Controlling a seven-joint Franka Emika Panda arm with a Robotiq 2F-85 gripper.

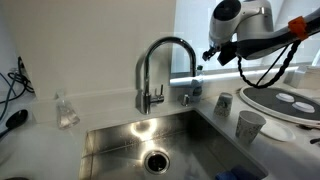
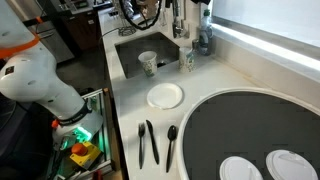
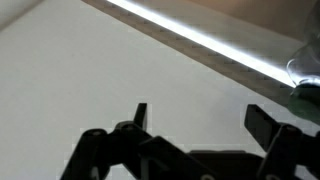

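High at the right in exterior view 1, over the counter behind the sink, my gripper [image 1: 208, 55] is small and dark. In the wrist view the two black fingers stand wide apart, so the gripper is open, with only pale surface between them. A clear and green bottle-like object [image 3: 306, 88] enters at the right edge there, beyond the right finger. Two cups stand on the counter right of the sink: a small grey one [image 1: 223, 103] and a larger speckled one [image 1: 249, 126]. To the right of the faucet is a bottle [image 1: 196, 86].
The steel sink [image 1: 112, 138] has a tall curved faucet [image 1: 147, 72]. A white plate [image 2: 164, 95], a fork [image 2: 141, 146], a knife [image 2: 153, 142] and a spoon [image 2: 171, 146] lie beside a large dark round mat [image 2: 245, 125] bearing white discs.
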